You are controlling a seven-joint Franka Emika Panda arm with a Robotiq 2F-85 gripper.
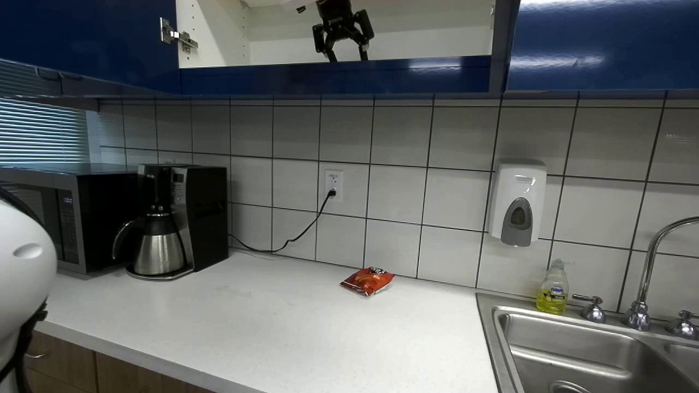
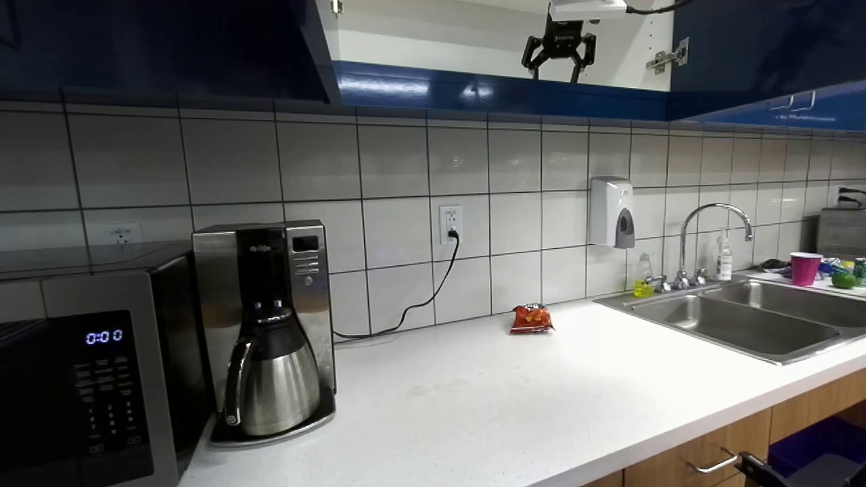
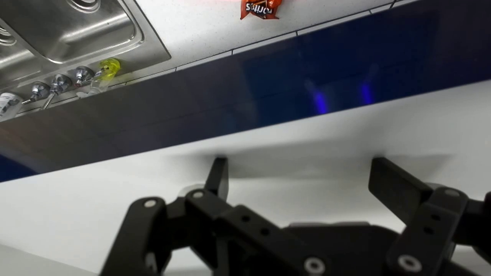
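Note:
Up in the open blue cabinet, my gripper (image 1: pixel 348 55) points downward with its fingers open. In the wrist view its two fingers (image 3: pixel 399 188) stand wide apart over the white shelf (image 3: pixel 285 138), with nothing between them. A red Doritos bag (image 1: pixel 368 280) lies on the white counter below, near the tiled wall and well apart from my gripper. The same bag (image 2: pixel 532 319) is in exterior view 2, and part of it (image 3: pixel 260 7) shows at the top edge of the wrist view.
The cabinet's blue front edge (image 1: pixel 334 74) runs just below my fingertips. A coffee maker (image 2: pixel 268 325) and a microwave (image 2: pixel 97 365) stand at the left. To the right are a sink (image 1: pixel 590 347), yellow soap bottle (image 1: pixel 554 291) and wall dispenser (image 1: pixel 518 203). Mid-counter is clear.

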